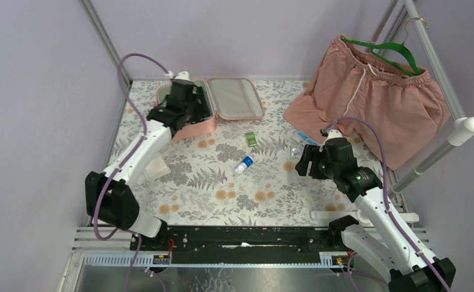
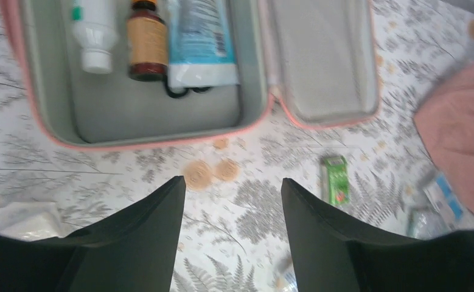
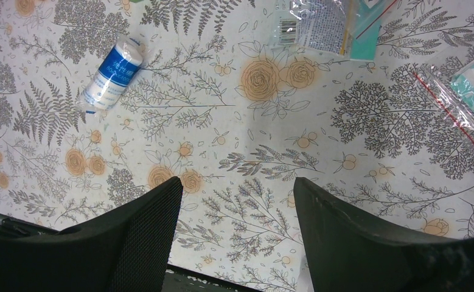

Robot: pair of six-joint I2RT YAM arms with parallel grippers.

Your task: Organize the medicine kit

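My left gripper hangs open and empty above the pink kit case [image 2: 161, 115], which holds a white bottle [image 2: 97, 42], a brown bottle [image 2: 148, 45] and a blue packet [image 2: 201, 48]. Its lid [image 2: 325, 61] lies open to the right. A green box [image 1: 250, 139] and a wrapped roll [image 1: 244, 164] lie on the table in front. My right gripper stands open and empty at the table's right, near plastic-wrapped packets [image 3: 325, 24].
Pink shorts [image 1: 368, 103] on a green hanger fill the back right. A white folded item [image 2: 21, 220] lies left of the case's front. The table's front middle [image 1: 222, 207] is mostly clear.
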